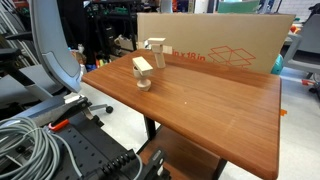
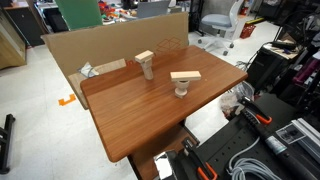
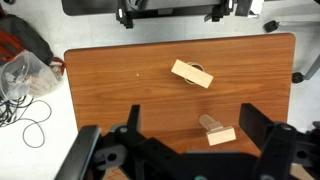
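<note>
Two pale wooden blocks rest raised on supports on the brown table. The nearer block (image 1: 142, 63) tops a short round pale wooden support (image 1: 144, 83), also visible in exterior view 2. Farther back, the other block (image 2: 145, 55) sits on a taller, narrower support (image 2: 148, 71). From above, the wrist view shows one block (image 3: 192, 74) near the table's middle and the second block (image 3: 221, 136) lower down, with its support (image 3: 210, 122) beside it. My gripper is open high above the table, its fingers wide apart with nothing held.
A cardboard panel (image 1: 215, 36) stands along the table's far side. Most of the tabletop (image 1: 225, 100) is bare. Coiled grey cable (image 1: 30, 150) lies on the dark base near the robot. A clear bag (image 3: 25, 75) is on the floor beyond the table edge.
</note>
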